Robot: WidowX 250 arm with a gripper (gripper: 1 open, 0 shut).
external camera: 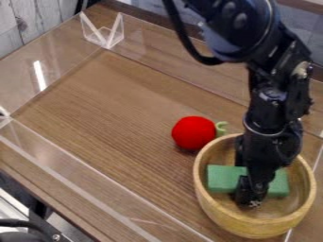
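The black arm reaches down from the top right, and its gripper (250,185) is inside a round tan bowl (211,213) at the lower right, shut on a green block (225,178) that lies within the bowl. The gripper hides part of the block. A red tomato-like object (195,132) with a green top sits just outside the bowl, at its upper left.
A clear wire or plastic holder (104,28) stands at the back left. The wooden table (101,123) is mostly clear on the left. A cable lies at the bottom left.
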